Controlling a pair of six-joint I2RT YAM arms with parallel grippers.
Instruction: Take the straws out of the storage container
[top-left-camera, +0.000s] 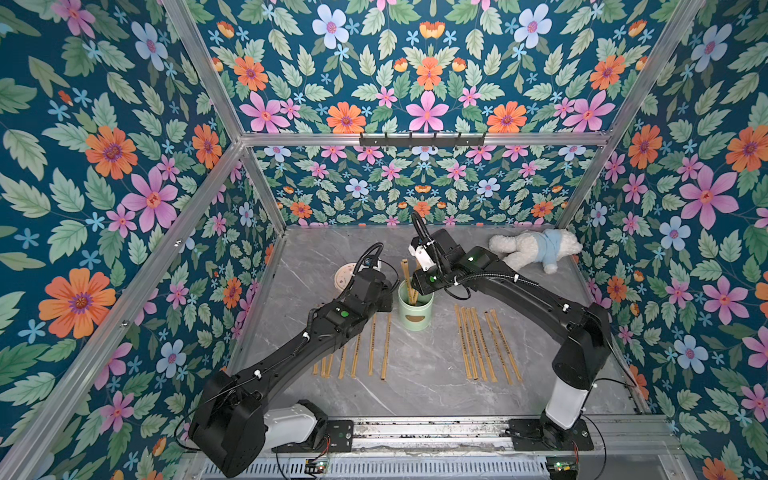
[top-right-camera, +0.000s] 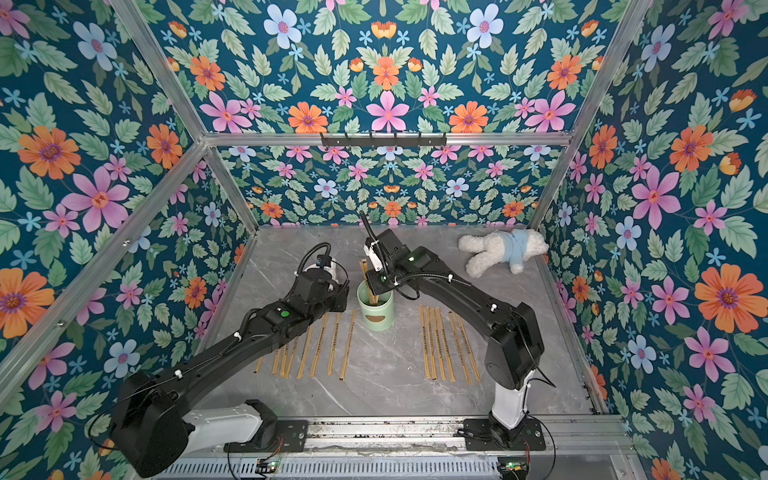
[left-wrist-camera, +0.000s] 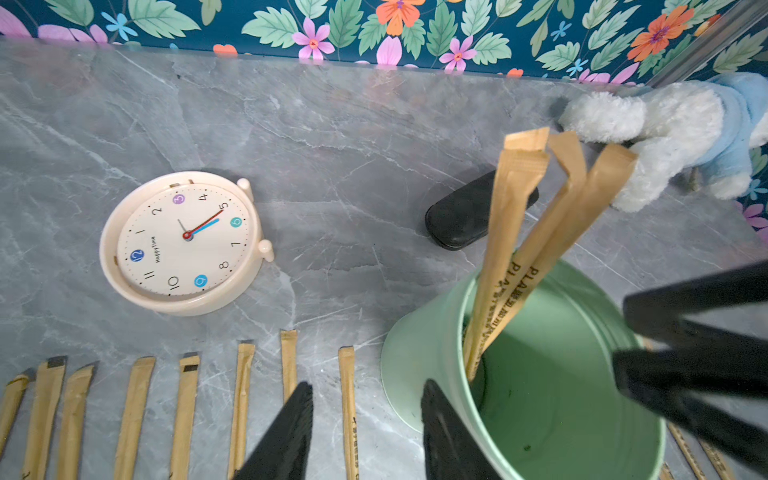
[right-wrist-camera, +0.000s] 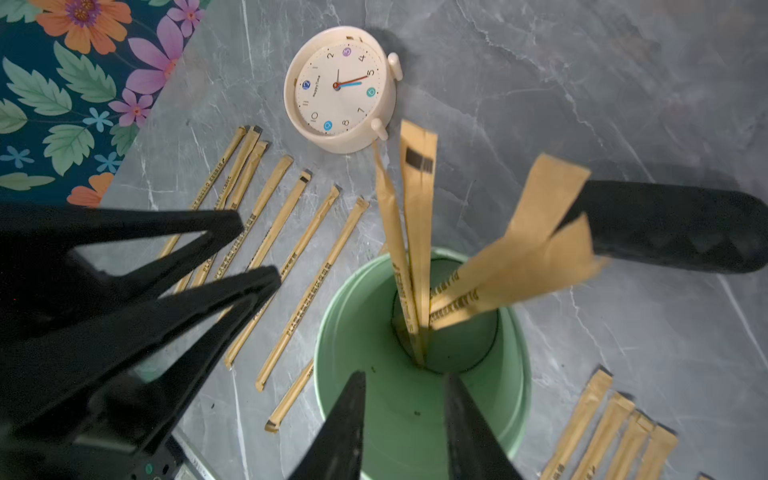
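A mint green container (top-left-camera: 415, 317) stands mid-table, holding several paper-wrapped straws (left-wrist-camera: 512, 240) leaning up out of it. In the left wrist view my left gripper hangs beside the container's near left rim, fingers apart with nothing between them. My right gripper is over the container; its fingers are apart and empty in the right wrist view, with the straws beyond them. More straws lie in two rows on the table, left (right-wrist-camera: 304, 304) and right (top-left-camera: 484, 344) of the container.
A round clock (left-wrist-camera: 180, 240) lies behind the left row, a black elongated case (right-wrist-camera: 664, 224) behind the container. A white plush toy in blue (top-right-camera: 500, 252) lies at the back right. The front of the table between the rows is clear.
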